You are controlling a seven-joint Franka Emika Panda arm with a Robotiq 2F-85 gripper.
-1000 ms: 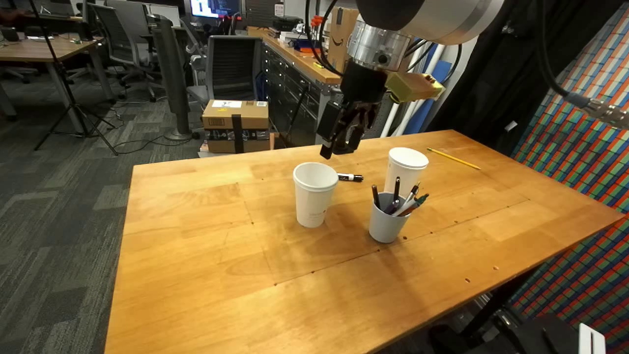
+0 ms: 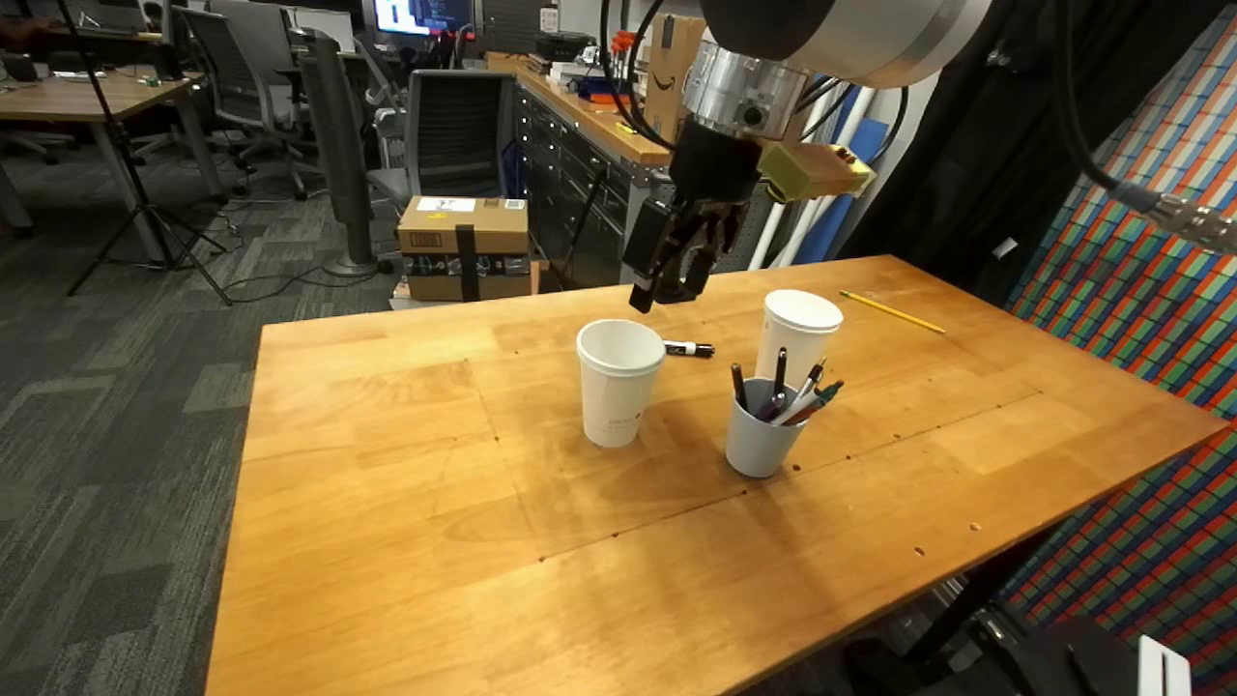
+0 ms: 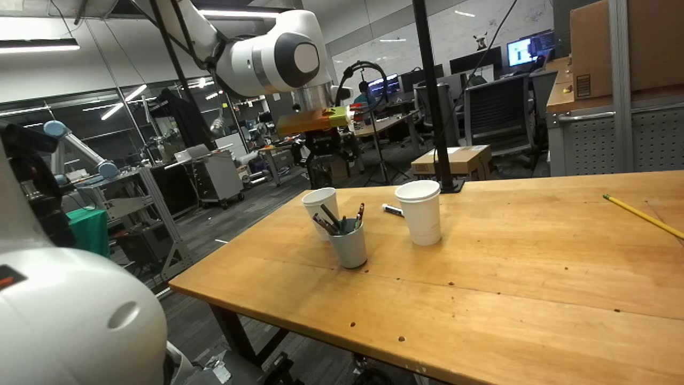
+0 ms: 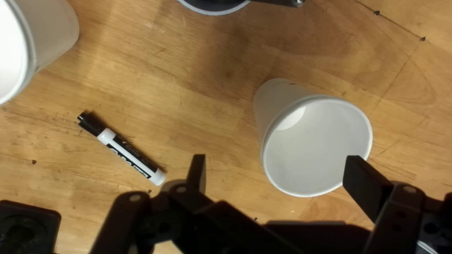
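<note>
My gripper is open above the table, its fingertips wide apart with nothing held between them. Below it in the wrist view stands an empty white paper cup (image 4: 317, 148), upright and apart from the fingers as far as I can see. A black-and-white marker (image 4: 127, 153) lies flat on the wood, left of that cup. A second white cup (image 4: 48, 38) is partly cut off at the upper left corner. In exterior view 1 a small grey cup (image 2: 760, 447) full of pens (image 2: 779, 383) stands between the white cups, nearer the front.
A yellow pencil (image 2: 893, 311) lies toward the far right of the wooden table. Much of the table's left and front is bare. A cardboard box (image 2: 464, 249) sits beyond the far edge.
</note>
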